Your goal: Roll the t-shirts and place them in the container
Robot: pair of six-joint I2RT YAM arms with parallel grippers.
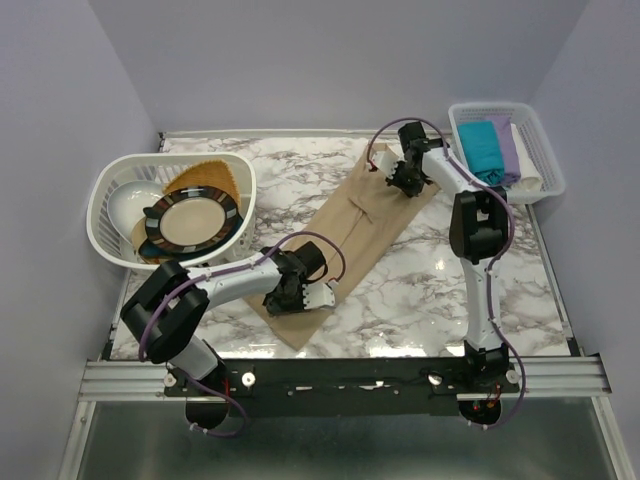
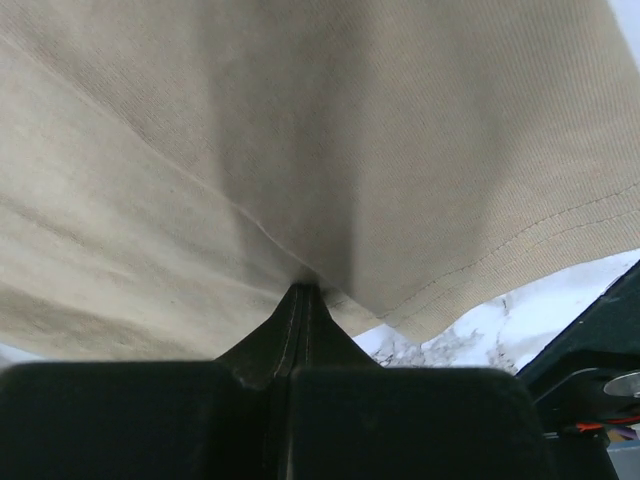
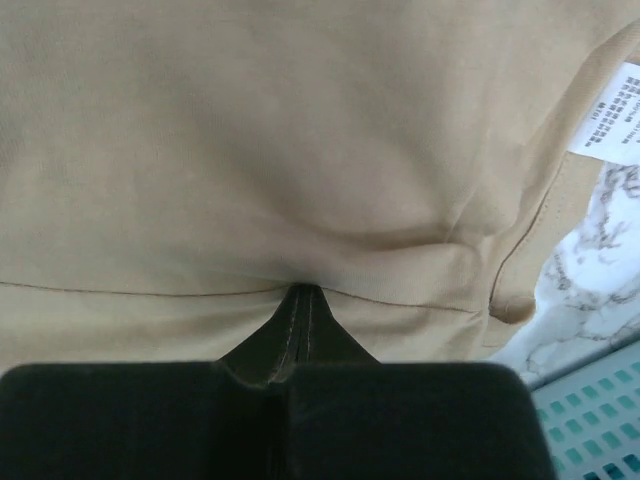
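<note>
A tan t-shirt (image 1: 365,225), folded into a long strip, lies diagonally across the marble table from lower left to upper right. Over its near end is my left gripper (image 1: 272,308), shut. In the left wrist view, its tips (image 2: 305,292) meet the tan cloth (image 2: 420,130) beside a fold edge, close to a stitched hem. My right gripper (image 1: 411,190) is shut over the far end. Its tips (image 3: 304,292) are at a seam line in the right wrist view, with the cloth (image 3: 250,150) creased beside them. Neither view shows fabric between the fingers.
At the left stands a white basket (image 1: 246,190) with plates and bowls. Another white basket (image 1: 548,150) at the back right holds teal, purple and white folded cloths. A white label (image 3: 612,118) shows near the collar. Bare marble lies right of the shirt.
</note>
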